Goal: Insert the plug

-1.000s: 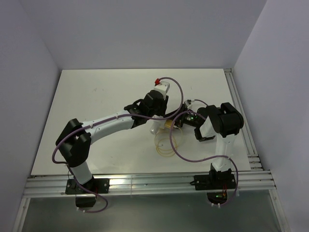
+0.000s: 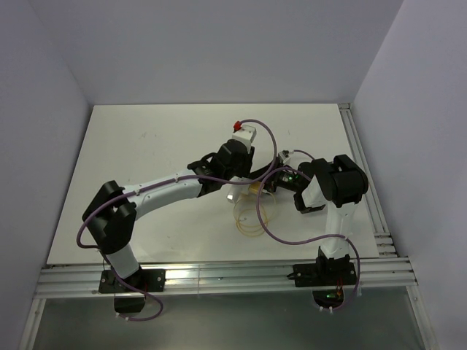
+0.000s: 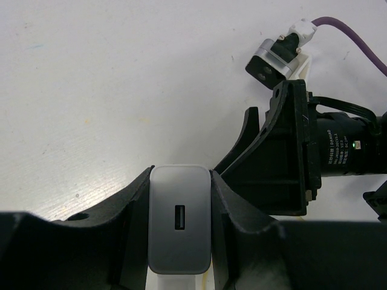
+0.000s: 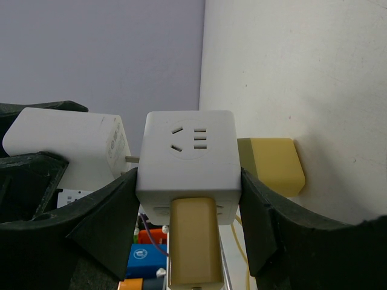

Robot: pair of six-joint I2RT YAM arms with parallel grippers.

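Observation:
In the left wrist view my left gripper is shut on a white plug block (image 3: 179, 254) with a dark slot in its face. Seen from the right wrist, the same plug (image 4: 66, 145) lies on its side at the left, a metal prong (image 4: 132, 159) bridging the narrow gap to the socket's side. The white socket cube (image 4: 192, 142), with a yellow-brown part (image 4: 195, 241) on its near side, sits between the fingers of my right gripper, which touch both its sides. How deep the prongs reach is hidden.
A yellow block (image 4: 278, 166) lies behind the socket. Loops of yellow cable (image 2: 250, 220) rest on the white table (image 2: 182, 226). Purple cables (image 2: 273, 138) hang around both arms. The table's left side is clear.
Over the last second my left arm has shifted very slightly, its gripper a touch nearer the right one. The right arm looks unmoved.

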